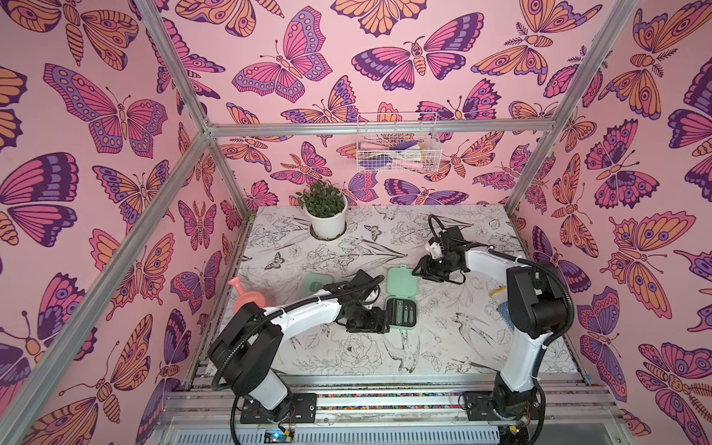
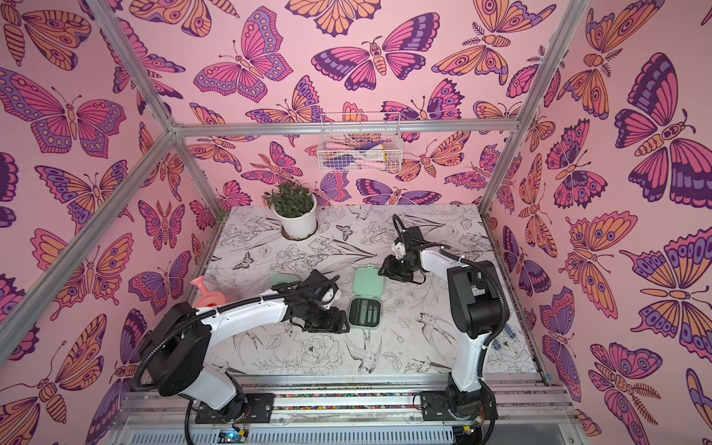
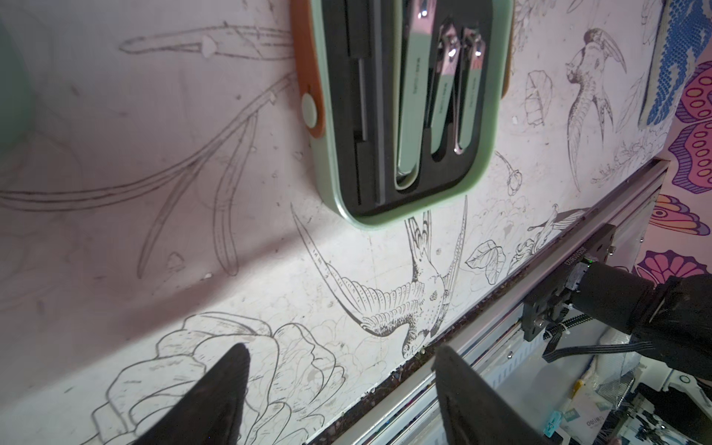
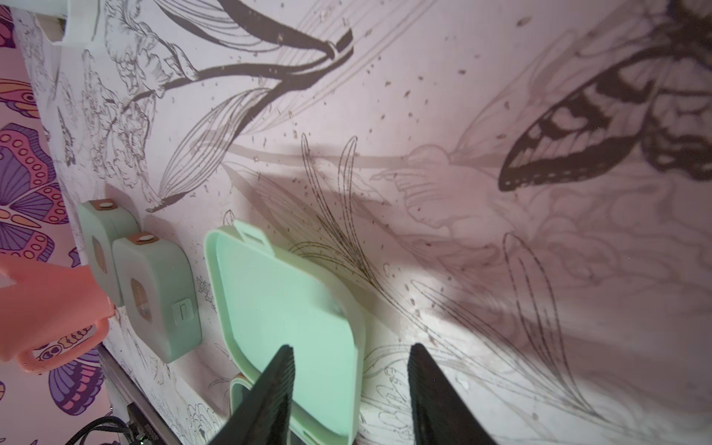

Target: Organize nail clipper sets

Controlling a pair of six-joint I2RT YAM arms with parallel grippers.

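An open mint-green nail clipper case (image 1: 401,313) lies on the table between my arms, its lid (image 1: 402,282) folded back away from me. In the left wrist view, several clippers (image 3: 414,96) sit in the black insert. My left gripper hovers just left of the case, its fingers part open and nothing between them. Two closed mint cases, one nearer (image 4: 155,293) and one behind it (image 4: 105,241), stand side by side in the right wrist view. My right gripper is open and empty, beside the lid's right edge.
A coral watering can (image 4: 52,307) stands at the table's left edge, and a potted plant (image 1: 325,211) at the back left. Blue patterned cloth (image 3: 676,59) lies at the right. A wire basket (image 1: 399,155) hangs on the back wall. The front middle is clear.
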